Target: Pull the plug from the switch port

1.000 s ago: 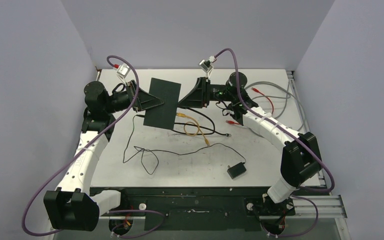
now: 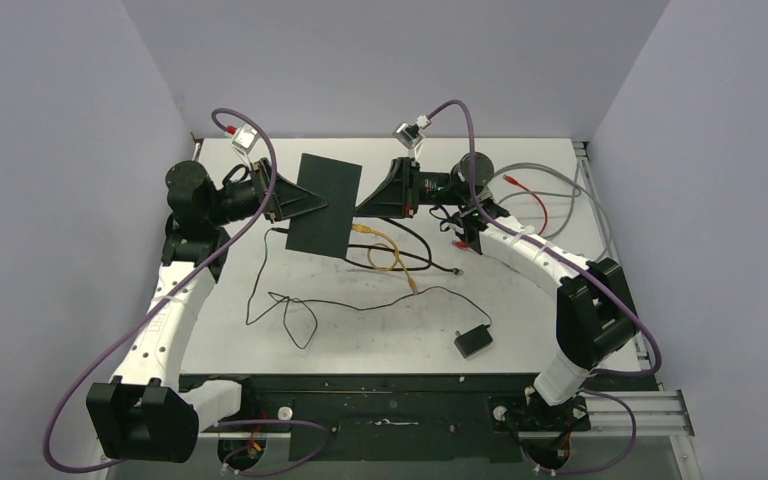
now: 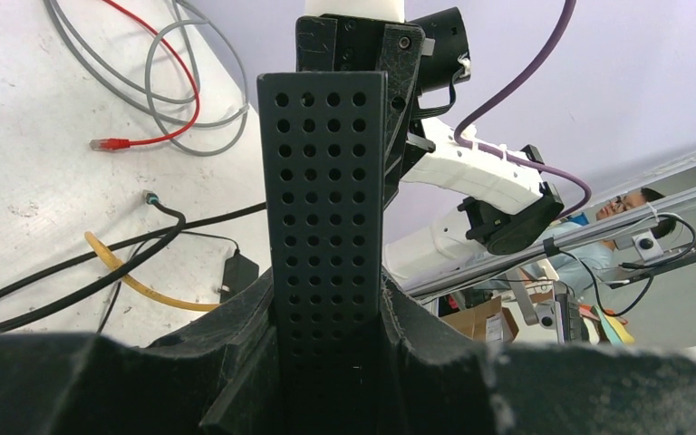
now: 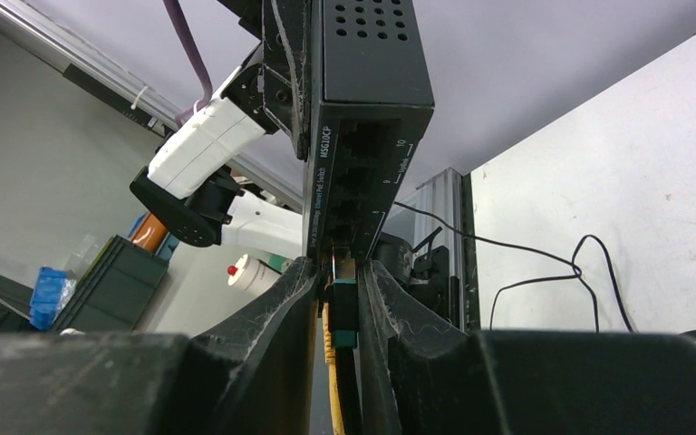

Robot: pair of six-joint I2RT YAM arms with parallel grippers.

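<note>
A black switch point(image 2: 322, 200) hangs above the table in my left gripper point(image 2: 300, 205), which is shut on it; its perforated end point(image 3: 322, 208) fills the middle of the left wrist view, between the fingers. In the right wrist view the port face point(image 4: 362, 163) points toward my right gripper. That gripper is shut on a dark plug point(image 4: 344, 308) with a teal band, right at a lower port; whether it is fully seated I cannot tell. A yellow cable point(image 4: 335, 399) hangs behind it.
The white table point(image 2: 230, 320) holds black cables, a yellow cable point(image 2: 395, 255), red point(image 2: 540, 205) and grey cables at the right, and a power adapter point(image 2: 473, 340) near the front. Walls flank the table.
My right arm has shifted very slightly down in the top view over the last second. The left arm and switch are almost unmoved.
</note>
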